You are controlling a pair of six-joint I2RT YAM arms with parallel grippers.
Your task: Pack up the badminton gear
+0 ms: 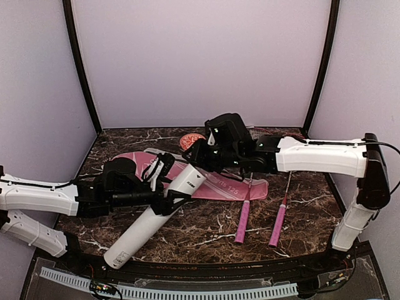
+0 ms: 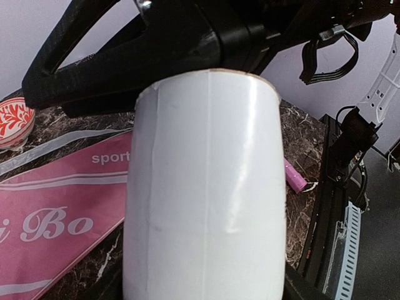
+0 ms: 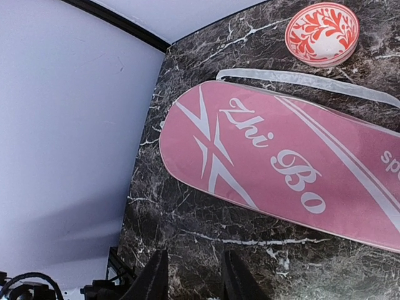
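Note:
A long white tube slants up from the table's front edge toward the middle, with my left gripper shut around it near its upper end. That tube fills the middle of the left wrist view. Just past its upper end is my right gripper, part open. In the right wrist view a gap shows between the right gripper's fingers, with nothing seen in it. Under the arms lies a pink racket bag marked "sports 125". Two rackets with pink handles lie at the right, heads partly hidden by my right arm.
A red-and-white patterned bowl stands behind the bag. A pale strap runs along the bag's far edge. Bare marble tabletop shows in front of the bag. Walls close the sides and back.

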